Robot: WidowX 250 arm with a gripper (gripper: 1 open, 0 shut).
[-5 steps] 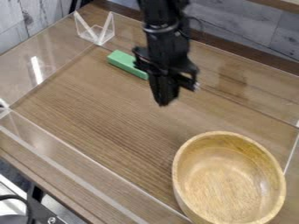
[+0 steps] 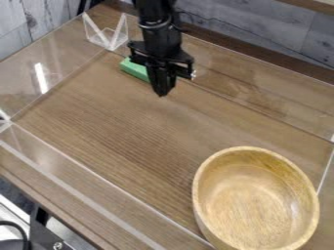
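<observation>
My black arm reaches down from the top centre, its gripper [image 2: 162, 76] low over the back of the wooden counter [image 2: 131, 156]. Just left of and partly behind it lies a green object [image 2: 136, 67]. Whether the fingers are open or shut, or touch the green object, I cannot tell.
A large round tan bowl [image 2: 255, 200] fills the front right. A clear plastic V-shaped item [image 2: 107, 31] stands at the back left. The middle and front left of the counter are clear, and dark cabling shows beyond the left edge.
The arm has moved left and back, toward the area by the green object. The bowl has not moved.
</observation>
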